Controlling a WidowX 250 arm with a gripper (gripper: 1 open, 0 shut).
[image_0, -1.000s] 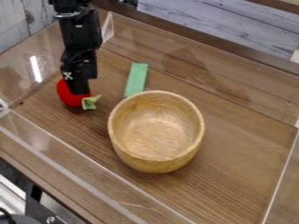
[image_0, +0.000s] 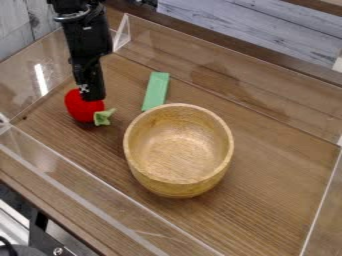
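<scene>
My black gripper (image_0: 86, 85) hangs just above a red object with a green top (image_0: 84, 106), likely a tomato or strawberry toy, on the left of the wooden table. Its fingers are apart above the red object, not visibly around it.
A large tan bowl (image_0: 178, 148) sits right of the red object. A green block (image_0: 156, 88) lies behind the bowl. The right and back of the table (image_0: 267, 110) are clear.
The gripper has risen and moved slightly back from the red object, which stays on the table.
</scene>
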